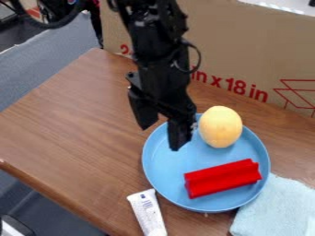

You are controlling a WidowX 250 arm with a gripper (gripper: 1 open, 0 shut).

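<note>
My black gripper [161, 124] hangs open over the upper left of a light blue plate [170, 170], with nothing seen between its fingers. A yellow egg-shaped object [220, 127] rests on the back of the plate, just right of the gripper. A red roll-shaped object [222, 179] lies on the plate's front right.
A white tube-like packet [146, 214] lies at the front, left of the plate. A pale blue cloth [275, 210] is at the front right. A cardboard box [259, 51] stands behind. The left of the wooden table [68, 124] is clear.
</note>
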